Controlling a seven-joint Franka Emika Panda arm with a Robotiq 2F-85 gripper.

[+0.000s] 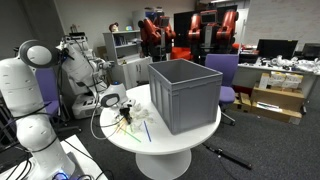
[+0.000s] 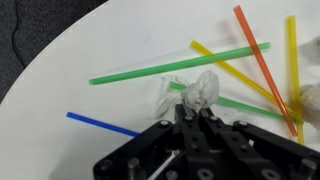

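In the wrist view my gripper is shut on a small crumpled whitish piece [image 2: 203,90], thin like tissue or film, that sticks out past the fingertips. Beneath it several straws lie on the white round table [image 2: 50,110]: a long green straw [image 2: 150,68], a second green straw [image 2: 245,108], an orange straw [image 2: 262,60], a yellow straw [image 2: 293,65] and a blue straw [image 2: 100,124]. Another yellow straw [image 2: 233,71] runs beneath the long green one. In the exterior view the gripper is low over the table's left side, its fingertips small and dark.
A large grey bin [image 1: 188,105] stands on the table's right part. More pale crumpled material [image 2: 311,100] lies at the wrist view's right edge. In the exterior view, whitish crumpled stuff [image 1: 145,115] sits between gripper and bin. Bare tabletop shows at the front.
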